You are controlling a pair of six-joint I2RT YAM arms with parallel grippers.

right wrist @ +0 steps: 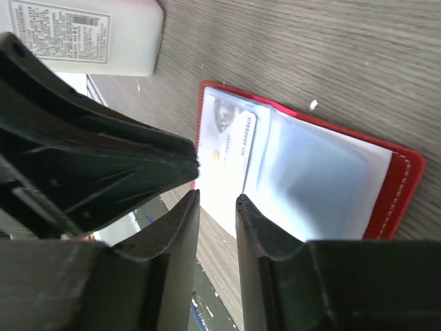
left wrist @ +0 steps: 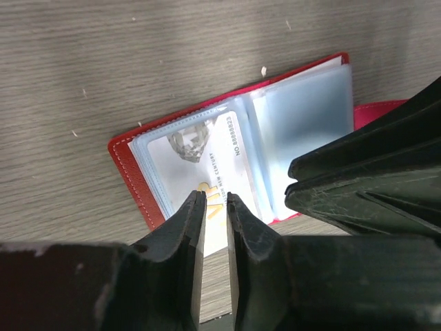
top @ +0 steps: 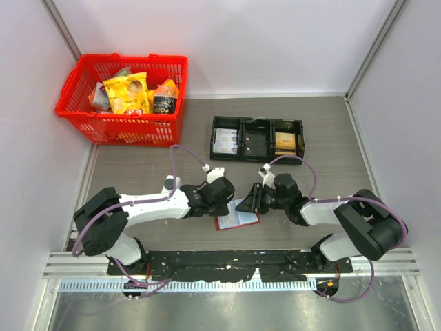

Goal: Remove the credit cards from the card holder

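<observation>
The red card holder lies open on the table between my grippers, with clear sleeves and a white card in its left sleeve, also seen in the right wrist view. My left gripper is over that card, its fingertips a narrow gap apart; whether they touch it I cannot tell. My right gripper is over the holder from the right, fingertips part open, with nothing visible between them.
A black divided tray with cards stands behind. A red basket of snack bags is at the back left. A white object stands beside the holder. The table's right side is clear.
</observation>
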